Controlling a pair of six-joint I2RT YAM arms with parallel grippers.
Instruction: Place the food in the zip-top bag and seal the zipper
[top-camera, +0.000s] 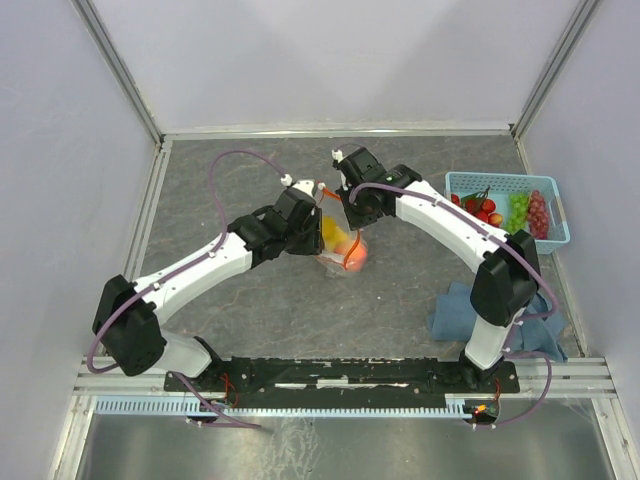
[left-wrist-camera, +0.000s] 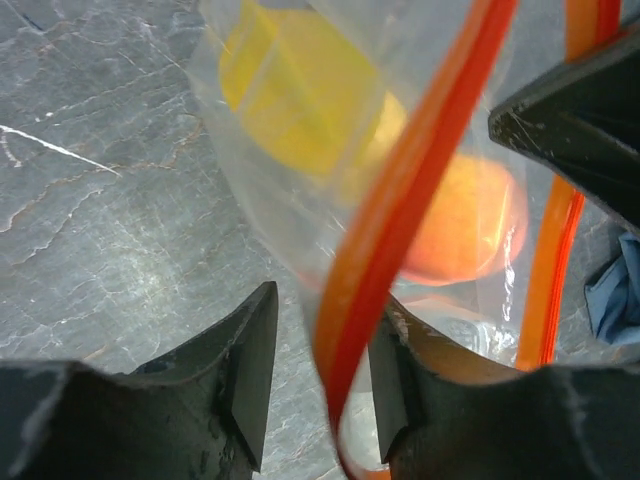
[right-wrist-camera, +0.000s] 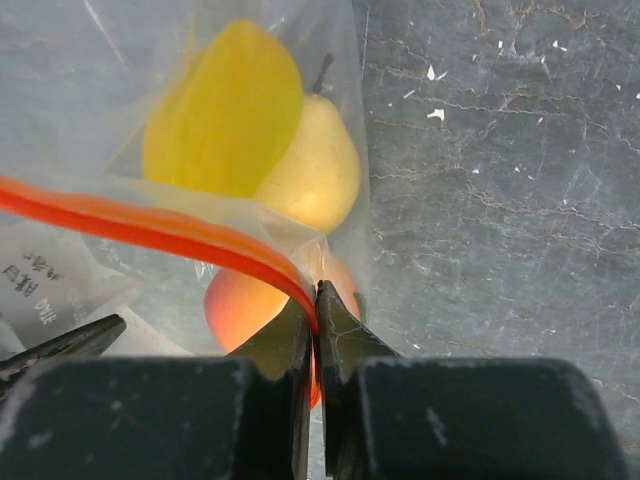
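Note:
Between my two grippers, the clear zip top bag (top-camera: 343, 268) with orange zipper edges holds food. A yellow mango-like fruit (right-wrist-camera: 225, 110), a pale pear (right-wrist-camera: 315, 170) and a peach (right-wrist-camera: 240, 305) show through its film. In the left wrist view, my left gripper is part open, and one orange zipper edge (left-wrist-camera: 400, 200) runs up through the gap between its fingers. My right gripper has its fingers closed around the other orange edge (right-wrist-camera: 150, 230) near the peach. The bag's mouth gapes between the two edges.
At the back right stands a light blue basket (top-camera: 562, 212) with grapes and other red produce. A blue cloth (top-camera: 458, 315) lies at the front right. The grey tabletop (top-camera: 220, 310) is clear on the left and in front of the bag.

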